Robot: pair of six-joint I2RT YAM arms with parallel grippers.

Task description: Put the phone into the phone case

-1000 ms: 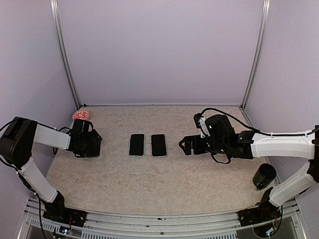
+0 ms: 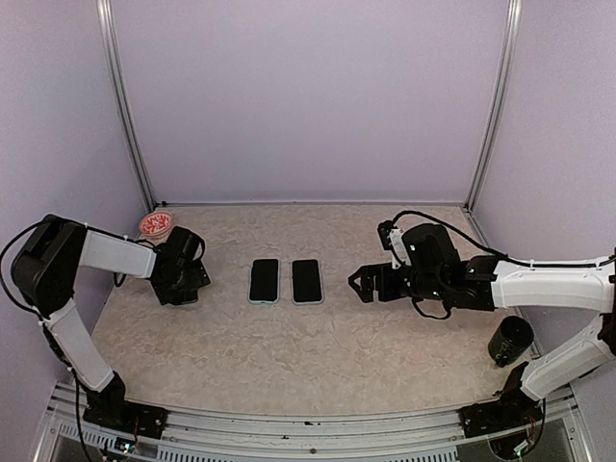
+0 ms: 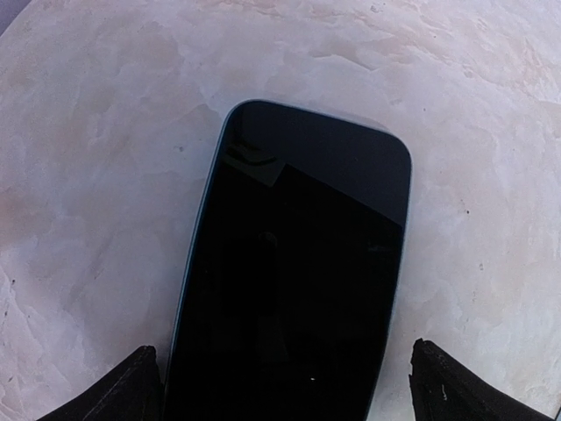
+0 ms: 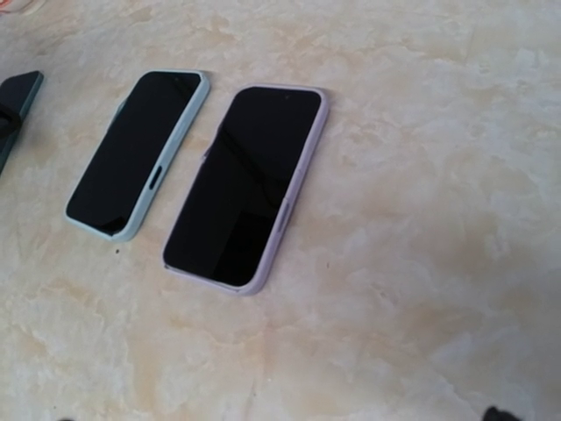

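Observation:
A dark phone with a thin bluish edge (image 3: 289, 263) lies flat on the table at the left. Above it hangs my left gripper, open, one fingertip on either side of the phone's near part and nothing gripped. From the top, the left arm covers most of that phone. Two black-faced phones lie in the middle: one has a pale blue case rim (image 4: 145, 153), the other a lilac case rim (image 4: 250, 189). A phone sits inside each rim. My right gripper (image 2: 362, 283) stands open and empty, to the right of the lilac one.
A round red-and-white item (image 2: 155, 223) sits at the back left, behind the left gripper. A dark cup (image 2: 510, 340) is at the right edge beside the right arm. The table's front and centre right are bare.
My left gripper has shifted slightly right over the left phone, its wrist turning a little. The right arm has barely moved, and the phones lie where they were.

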